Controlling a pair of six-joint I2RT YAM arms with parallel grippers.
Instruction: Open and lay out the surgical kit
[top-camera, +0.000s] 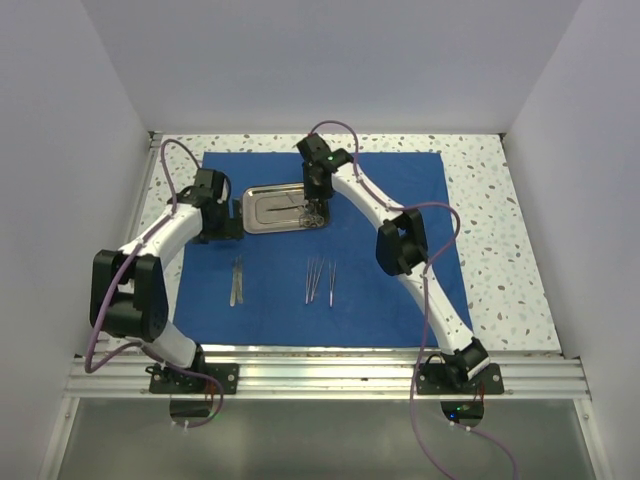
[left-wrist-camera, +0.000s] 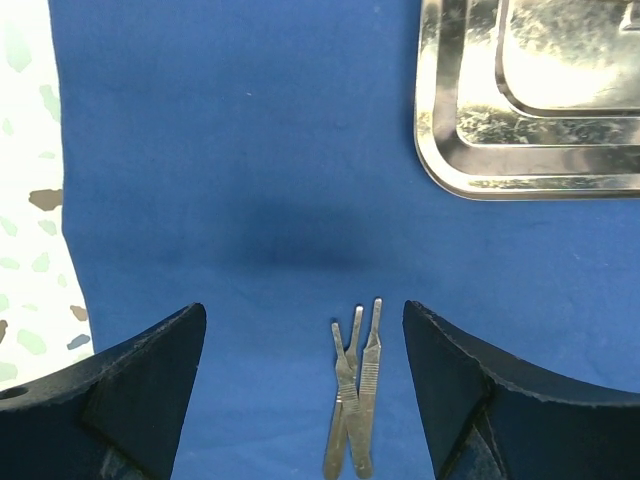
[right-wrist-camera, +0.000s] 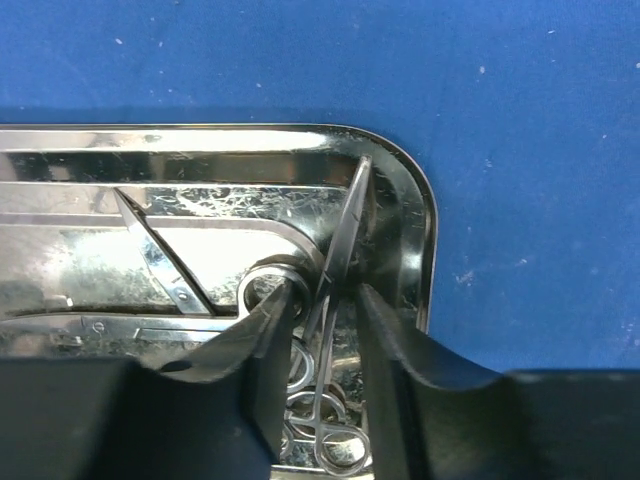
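Observation:
The metal tray (top-camera: 283, 228) lies toward the back of the blue cloth. At its right end, my right gripper is part open, its fingers on either side of a slim ring-handled instrument (right-wrist-camera: 345, 240). Contact with the pads is unclear. More finger rings (right-wrist-camera: 335, 405) show below, and a scissor blade (right-wrist-camera: 160, 262) and a long thin instrument (right-wrist-camera: 60, 323) lie further left in the tray. My left gripper hangs open and empty above the cloth, left of the tray. Three scalpel-like handles (left-wrist-camera: 362, 410) lie flat in the left wrist view.
In the top view, several slender tweezers (top-camera: 314, 281) lie in the middle front of the blue cloth (top-camera: 400, 315). The cloth's right part is clear apart from the right arm above it. Speckled table (top-camera: 505, 245) borders the cloth.

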